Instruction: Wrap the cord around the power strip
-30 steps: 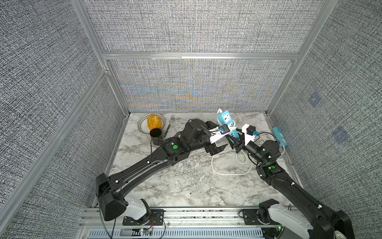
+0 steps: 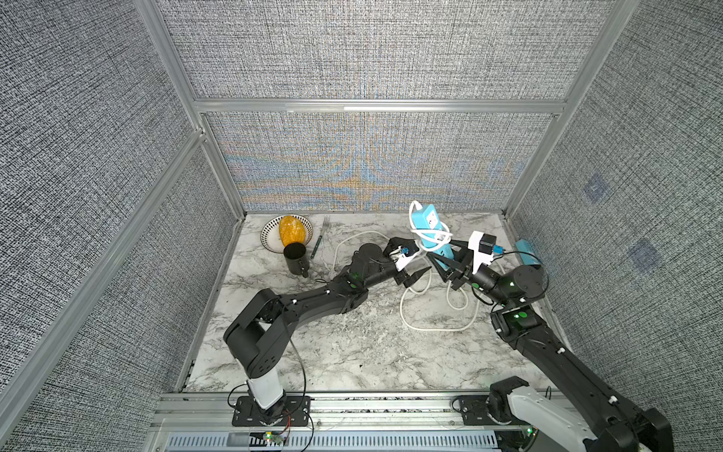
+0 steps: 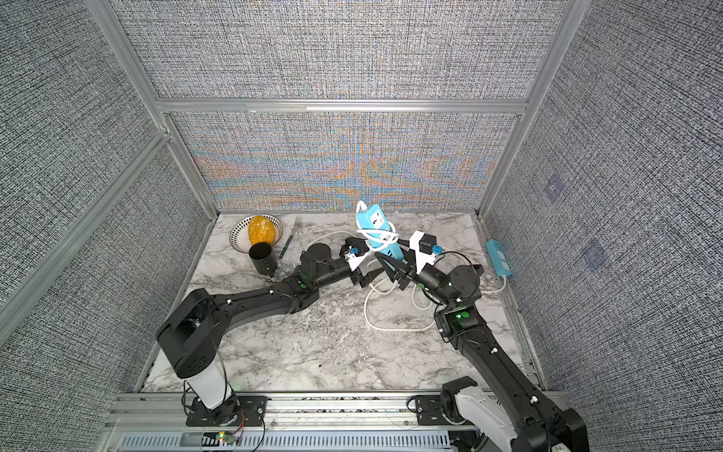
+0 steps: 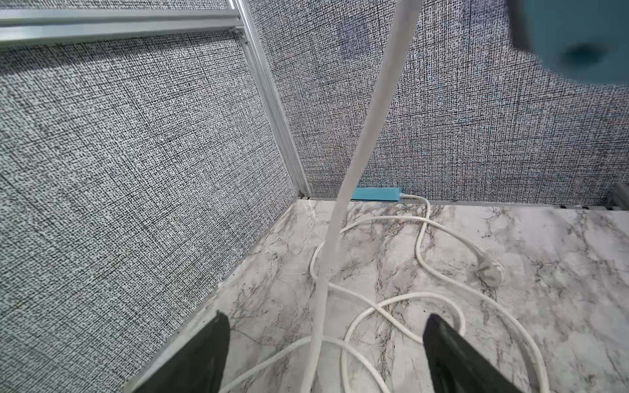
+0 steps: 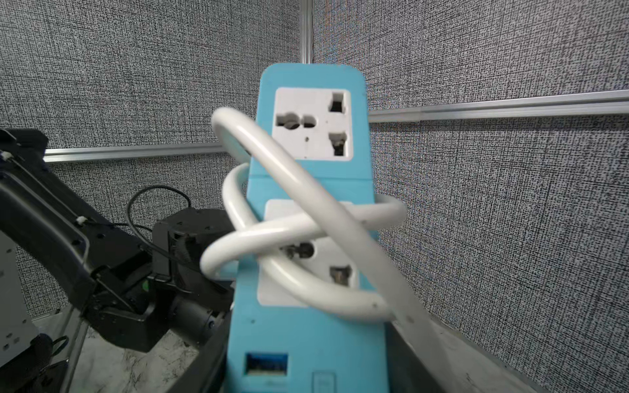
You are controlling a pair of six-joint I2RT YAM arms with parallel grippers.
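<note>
My right gripper (image 2: 449, 267) holds a light-blue power strip (image 5: 308, 334) upright and tilted above the table, with white cord (image 5: 301, 196) looped several times over its upper and middle part. My left gripper is just left of and below the strip, its fingers apart. In the left wrist view a hanging length of cord (image 4: 357, 163) runs down between those fingers, apparently not gripped. More cord (image 3: 391, 328) lies in loose loops on the table, with a plug (image 4: 489, 271).
A second blue strip (image 3: 497, 257) lies at the right edge. At back left are a bowl (image 2: 271, 237) with a yellow item (image 2: 292, 229), a black mug (image 2: 296, 260) and a fork (image 2: 324, 229). The front middle of the table (image 2: 346, 354) is clear.
My left arm has drawn back from the strip, its elbow now lower. The strip in my right gripper rose slightly.
</note>
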